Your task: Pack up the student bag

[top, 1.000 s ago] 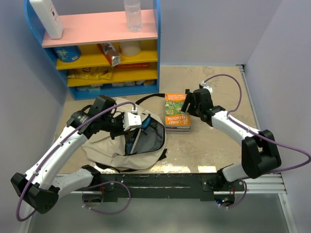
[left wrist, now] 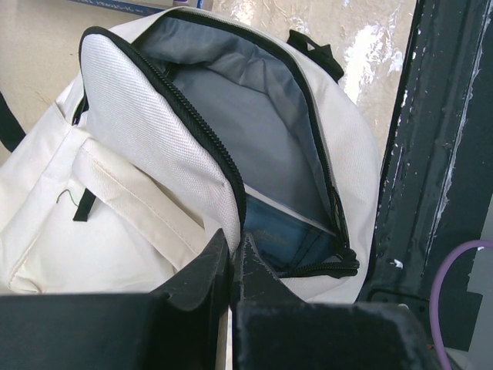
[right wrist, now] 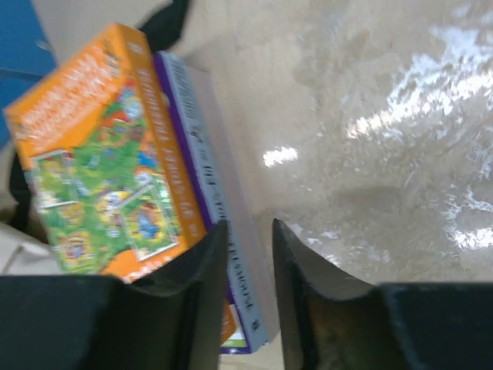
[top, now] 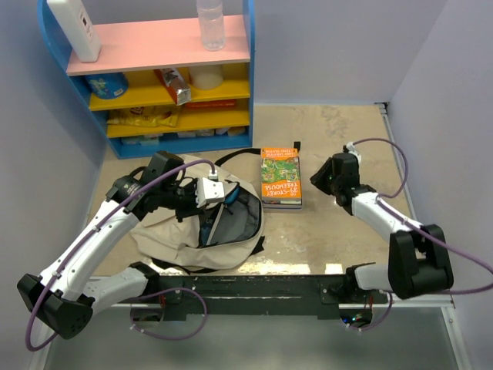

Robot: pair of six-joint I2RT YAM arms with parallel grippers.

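A beige backpack (top: 154, 235) lies with its main compartment open, grey lining showing. My left gripper is shut on the edge of its zippered flap (left wrist: 154, 131). To the right of the bag lies a stack of books (top: 279, 173), an orange one on top, seen blurred in the right wrist view. My right gripper is just right of the stack, its fingers somewhat apart, nothing visible held between them.
A blue shelf unit (top: 249, 77) with bottles and packets stands at the back left. The table (top: 347, 247) is clear right of the books, with walls beyond and a dark front edge.
My right gripper has moved off to the right from over the books, and its fingers look closer together than a second ago. The left arm and bag appear unchanged.
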